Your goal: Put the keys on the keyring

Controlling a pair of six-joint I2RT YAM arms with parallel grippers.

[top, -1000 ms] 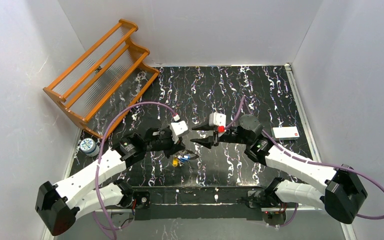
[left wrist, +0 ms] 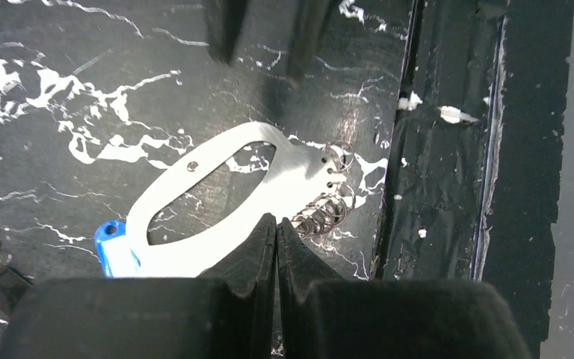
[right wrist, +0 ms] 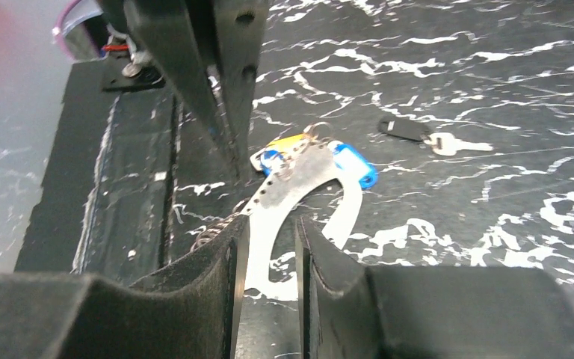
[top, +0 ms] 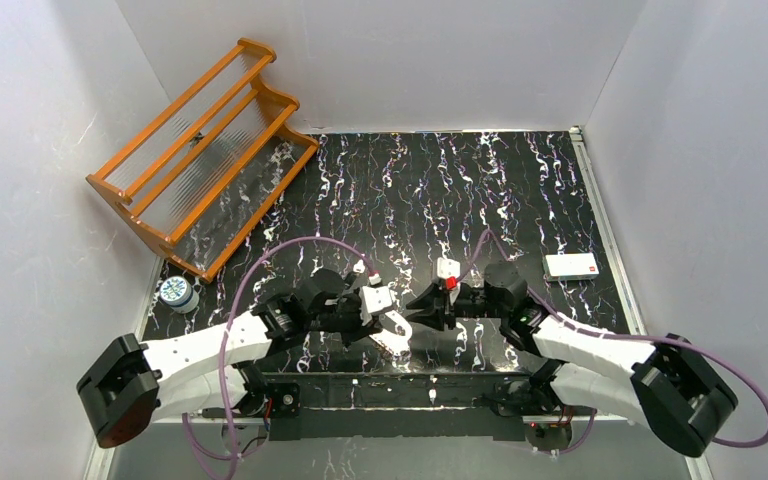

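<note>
The keyring, a pale metal plate with a looped handle point(left wrist: 254, 134), lies on the dark table. Small rings point(left wrist: 321, 213) hang along its holed edge. Blue tag point(right wrist: 356, 166) and yellow tag point(right wrist: 290, 142) show at its far end. My left gripper is shut above the plate, hiding part of it; nothing shows between its fingers. From the right, the plate's handle appears beyond my right gripper, which is partly open with an empty gap. In the top view, the left gripper point(top: 378, 325) and right gripper point(top: 410, 312) face each other closely.
A loose key point(right wrist: 460, 144) with a black fob point(right wrist: 403, 129) lies apart on the table. A wooden rack point(top: 210, 160) and a round tin point(top: 179, 293) stand left; a white box point(top: 570, 266) sits right. The back of the table is clear.
The plate, earlier at the left gripper with blue and yellow tags showing, now shows pale and flat nearer the front edge. Both grippers have come forward, and the right one's fingers have narrowed.
</note>
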